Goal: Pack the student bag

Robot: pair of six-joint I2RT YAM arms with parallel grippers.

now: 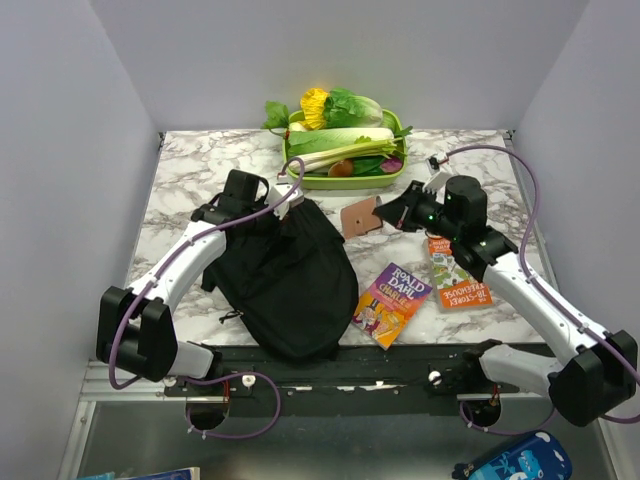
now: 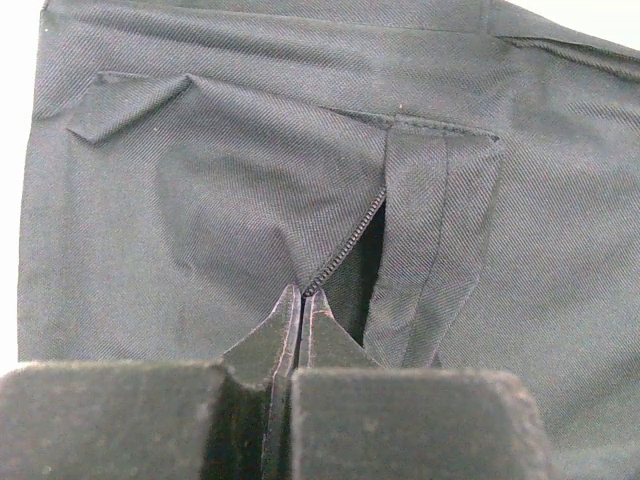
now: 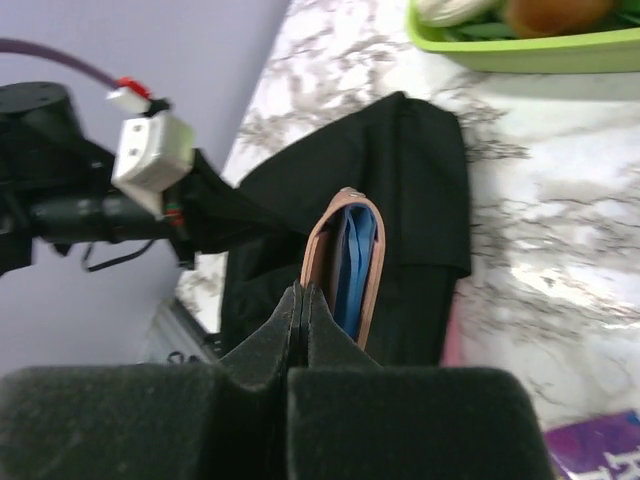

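The black bag (image 1: 290, 300) lies flat at centre-left. My left gripper is shut at its zipped pocket, with the zipper edge at its tips in the left wrist view. A tan wallet (image 1: 357, 218) with blue inside (image 3: 355, 260) hangs upright from my right gripper, which is shut on its edge, above the marble table right of the bag. The purple Roald Dahl book (image 1: 390, 305) lies right of the bag; an orange book (image 1: 462, 290) lies partly under the right arm.
A green basket of vegetables (image 1: 345, 180) stands at the back. A blue pencil case (image 1: 515, 460) sits at the bottom right, off the table. Table space is clear at the back left and back right.
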